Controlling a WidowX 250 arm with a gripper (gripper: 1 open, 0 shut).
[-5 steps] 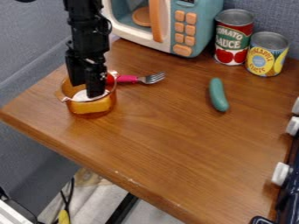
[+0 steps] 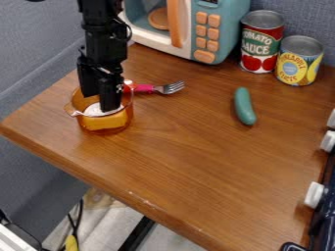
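Observation:
My black gripper (image 2: 104,94) reaches down from the top left into an orange pot (image 2: 102,122) with small handles near the table's left side. A white item lies inside the pot around the fingertips; whether the fingers are shut on anything is hard to tell. Just behind the pot lies a fork (image 2: 163,88) with a pink handle, partly hidden by the gripper.
A toy microwave (image 2: 210,29) stands at the back, beside a tomato can (image 2: 260,44) and a yellow can (image 2: 299,63). A green cucumber (image 2: 244,106) lies right of centre. A dark stove (image 2: 319,221) is at the right edge. The table's (image 2: 197,176) front is clear.
The gripper and the pot have shifted very slightly to the right and toward the front; everything else looks unchanged.

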